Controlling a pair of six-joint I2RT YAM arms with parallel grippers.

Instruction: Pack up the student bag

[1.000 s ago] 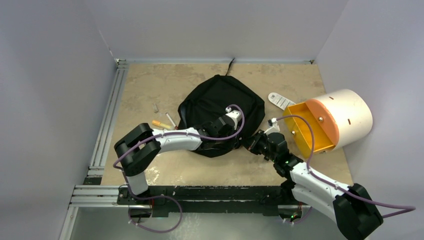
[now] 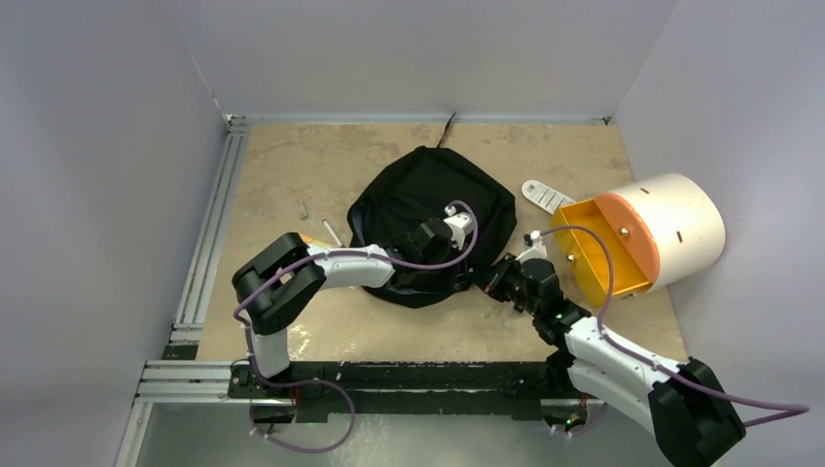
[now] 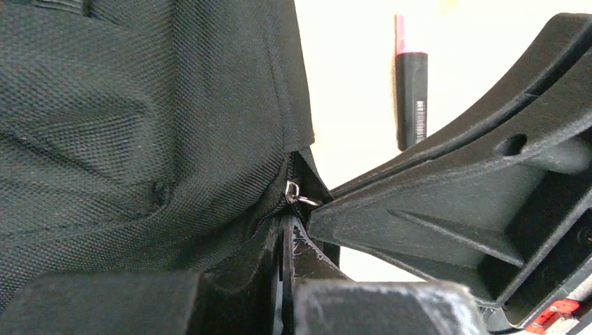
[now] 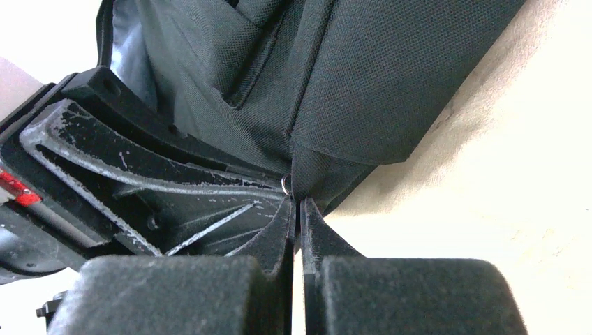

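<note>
A black fabric bag [image 2: 423,190] lies open-spread in the middle of the table. Both grippers meet at its lower right edge. My left gripper is shut at the bag's edge, beside a small metal zipper pull [image 3: 293,192]; whether fabric is between its fingertips is hard to tell. My right gripper is shut at the same edge, its tips against a dark strip of fabric just by a metal ring. In each wrist view the other gripper reaches in from the side, close to these tips.
A yellow-drawered cylindrical box [image 2: 671,229] stands at the right, with a white slatted object [image 2: 545,195] behind it. A marker [image 3: 412,98], a white stick [image 2: 331,232] and small items lie left of the bag.
My left arm has shifted slightly to the right in the top view. The right arm and the bag look nearly unchanged.
</note>
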